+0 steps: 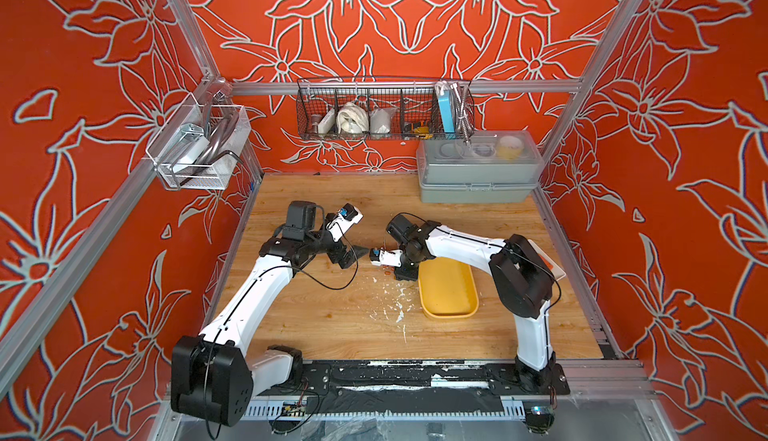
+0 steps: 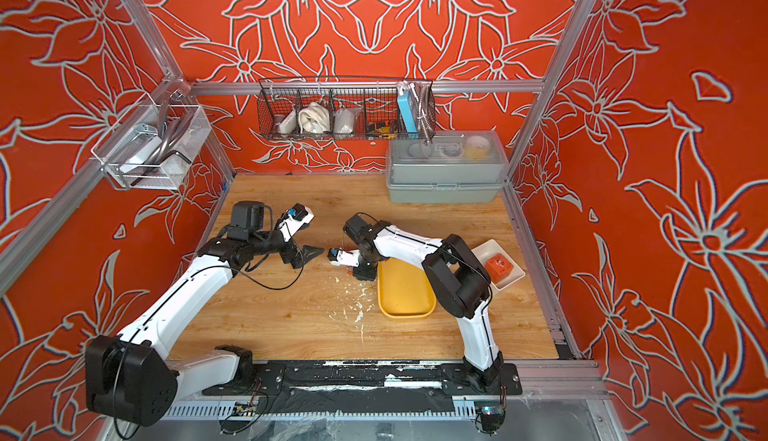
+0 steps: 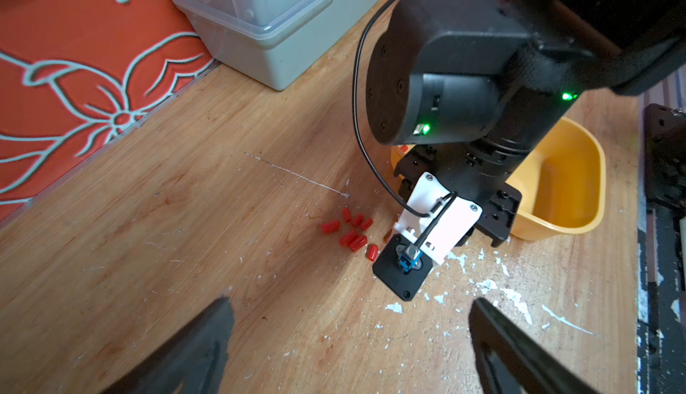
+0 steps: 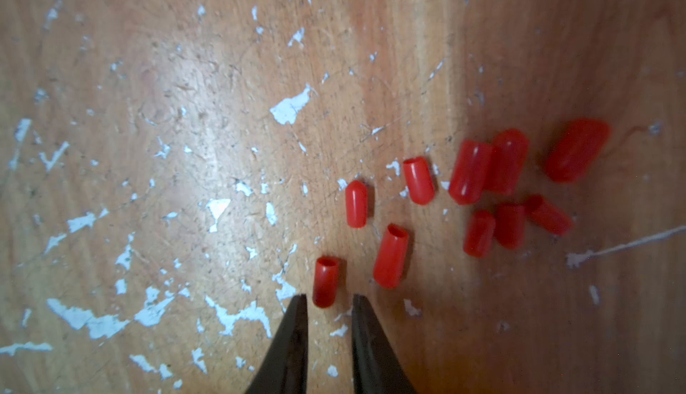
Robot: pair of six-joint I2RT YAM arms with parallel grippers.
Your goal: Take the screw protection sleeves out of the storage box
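Several small red sleeves (image 4: 468,172) lie loose on the wooden table. My right gripper points down over them, part open, with one red sleeve (image 4: 325,279) just beyond the gap between its fingertips. In the top views the arm covers most of the sleeves. My left gripper hangs open at the left of the table, its fingers apart and empty. A grey storage box (image 1: 478,189) with a clear lid stands at the back right.
A yellow tray (image 1: 448,313) sits beside the right gripper. A white tray with red contents (image 2: 497,265) is at the far right. Wire baskets (image 1: 384,133) hang on the back rail. The table's back left is clear.
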